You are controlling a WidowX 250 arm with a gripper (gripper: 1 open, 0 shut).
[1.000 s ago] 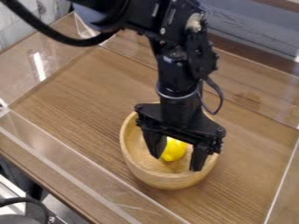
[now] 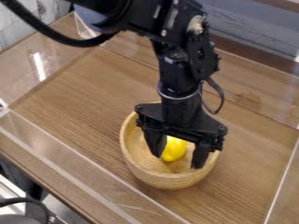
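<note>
A light wooden bowl [image 2: 166, 178] sits on the table in the middle of the view. Inside it lies a yellow object [image 2: 174, 150], partly hidden by the black gripper [image 2: 177, 150]. The gripper hangs low over the bowl with its two fingers spread on either side of the yellow thing, open. Whether the fingers touch it cannot be told.
The wooden table [image 2: 70, 118] is clear to the left and to the right of the bowl. Clear strips run along its edges, and a dark cable and white items show past the near left edge.
The arm and gripper have shifted very slightly; the bowl and yellow object look unmoved.
</note>
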